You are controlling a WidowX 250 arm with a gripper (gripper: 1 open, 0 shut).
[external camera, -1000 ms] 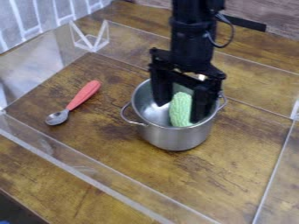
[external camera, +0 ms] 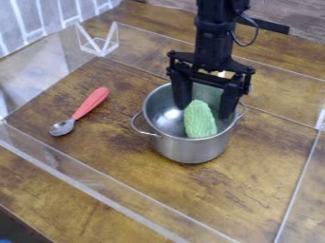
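Note:
A steel pot with side handles stands on the wooden table. Inside it lies a light green elongated object, leaning toward the back. My black gripper hangs over the back half of the pot, its open fingers reaching down to about rim level around the upper part of the green object, which is partly hidden. Left of the pot lies a spoon with a red handle and metal bowl.
Clear acrylic walls border the work area. The wooden table is bare to the right and front of the pot.
My gripper has moved back and up from the front-right part of the pot, so more of the pot's inside and the green object shows.

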